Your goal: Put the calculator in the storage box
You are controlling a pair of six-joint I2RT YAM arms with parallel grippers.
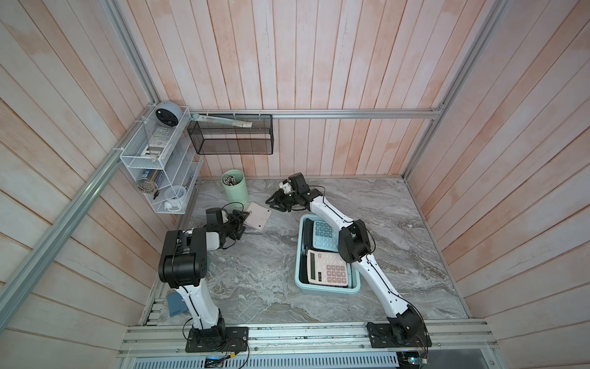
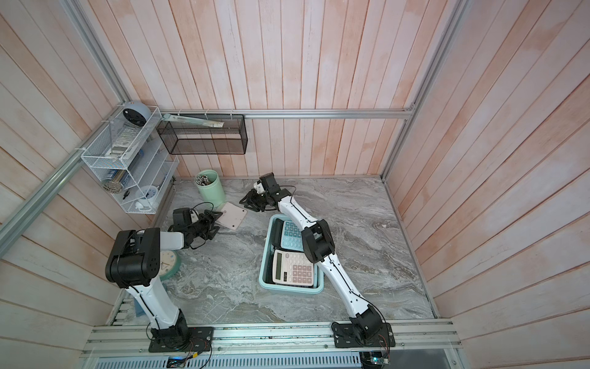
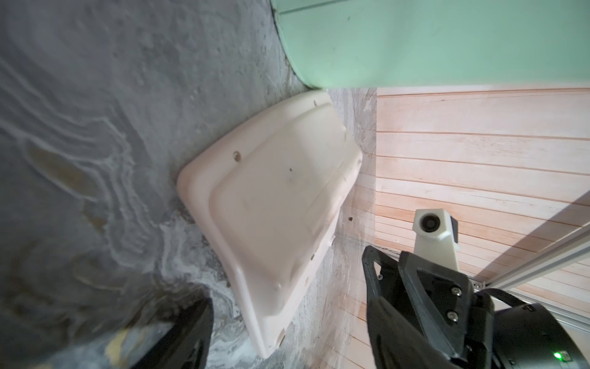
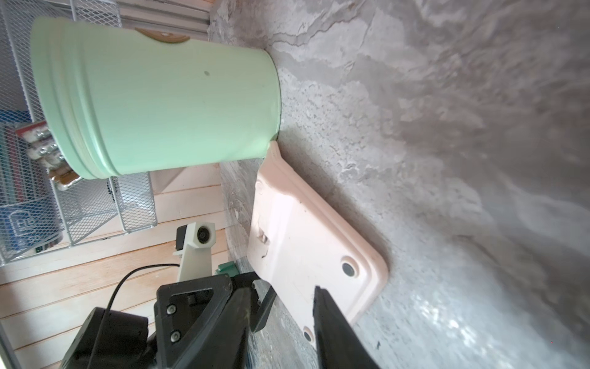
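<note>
A pale pink calculator (image 1: 258, 217) lies face down on the marble table, its back with dark feet showing in the right wrist view. My left gripper stands open just left of the calculator's near side, its fingers well apart. Just right of the calculator, my right gripper is partly open and empty, with a narrow gap between its fingers. The light blue storage box (image 1: 298, 261) sits in the middle front of the table. Inside it lie a blue calculator (image 1: 325, 235) and a pink calculator (image 1: 327, 268), both face up.
A green bin (image 1: 235, 188) stands right against the calculator's far corner. White wire shelves (image 1: 153, 163) and a black wire basket (image 1: 230, 146) hang behind. My right arm passes over the box's right edge. Table at the right is clear.
</note>
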